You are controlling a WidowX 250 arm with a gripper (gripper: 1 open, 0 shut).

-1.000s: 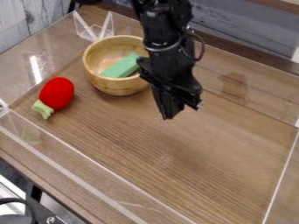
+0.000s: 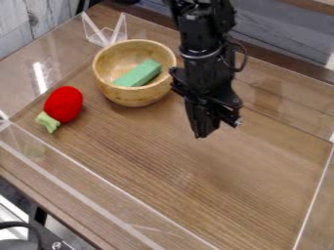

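My black gripper (image 2: 209, 115) hangs over the wooden table, right of a wooden bowl (image 2: 119, 96) that holds a green block (image 2: 139, 74). Its fingers point down; whether they are open or shut is hard to tell. A red object (image 2: 62, 104) with a pale green piece (image 2: 47, 122) beside it lies at the left.
A clear plastic item (image 2: 108, 29) stands behind the bowl at the back left. The middle, front and right of the wooden table (image 2: 196, 186) are clear. A dark object shows at the bottom left corner.
The arm has shifted slightly over the last second, staying right of the bowl. The bowl and the objects on the table look unmoved.
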